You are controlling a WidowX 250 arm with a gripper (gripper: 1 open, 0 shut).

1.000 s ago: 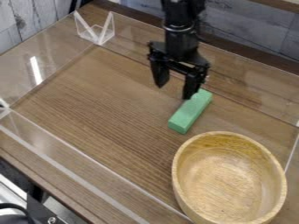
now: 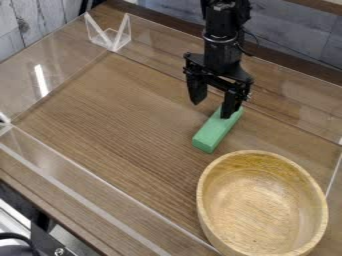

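Note:
A green rectangular block [image 2: 214, 131] lies tilted on the wooden table [image 2: 94, 110], right of centre. My black gripper [image 2: 214, 102] hangs over it from the top, open, one finger over the block's upper end, the other well to its left. Whether the fingers touch the block cannot be told.
A large wooden bowl [image 2: 261, 205] fills the lower right. A clear V-shaped plastic object [image 2: 110, 32] stands at the back left. Black cables show at the lower left corner. The left and middle of the table are otherwise clear.
My gripper has moved rightward, toward the upper end of the green block. The block and bowl appear unmoved.

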